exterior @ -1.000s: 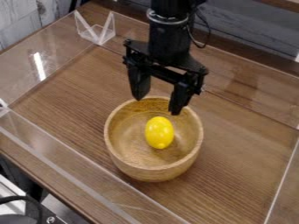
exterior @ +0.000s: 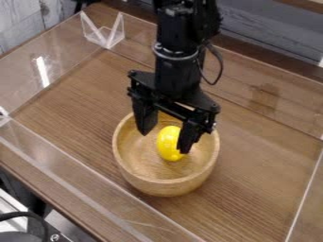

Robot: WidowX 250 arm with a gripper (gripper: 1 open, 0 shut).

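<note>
My black gripper (exterior: 172,120) stands open over a light tan bowl (exterior: 161,180) in the lower middle of the view. Its two fingers reach down to the left and right over the bowl's back part. Between and just below them a yellow oval object (exterior: 172,146) sits in the bowl, partly behind the right finger. I cannot tell whether the fingers touch it.
The wooden table (exterior: 252,189) is mostly clear to the right and left of the bowl. A clear plastic piece (exterior: 98,28) stands at the back left. A dark cable lies at the lower left edge.
The gripper has moved forward and down, lower over the bowl and closer to the yellow object. The bowl and yellow object appear in about the same place.
</note>
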